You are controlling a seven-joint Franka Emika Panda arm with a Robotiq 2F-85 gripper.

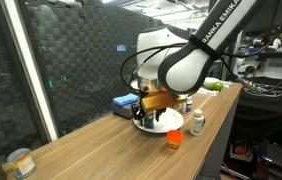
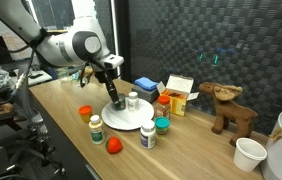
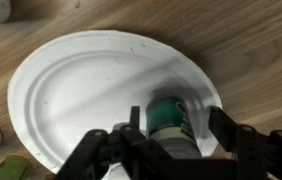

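Observation:
My gripper is part open above the white plate (image 3: pixel 71 95) in the wrist view. Between its fingers stands a container with a dark green band and a grey-green top (image 3: pixel 169 118). Gaps show on both sides of it, so the fingers look apart from it. From exterior view 1, the gripper (image 1: pixel 147 116) reaches down over the plate (image 1: pixel 169 121), with the dark container partly hidden by it. In exterior view 2, a white-capped bottle (image 2: pixel 132 102) is also at the plate (image 2: pixel 131 119), right of the gripper (image 2: pixel 116 95).
Around the plate are an orange cup (image 1: pixel 174 140), a pale bottle (image 1: pixel 197 122), a tomato (image 2: pixel 114 145), a green-lidded jar (image 2: pixel 162 127) and a white-lidded bottle (image 2: pixel 148 135). A toy moose (image 2: pixel 228 108) stands further right. The table's left part (image 1: pixel 86 155) is mostly clear.

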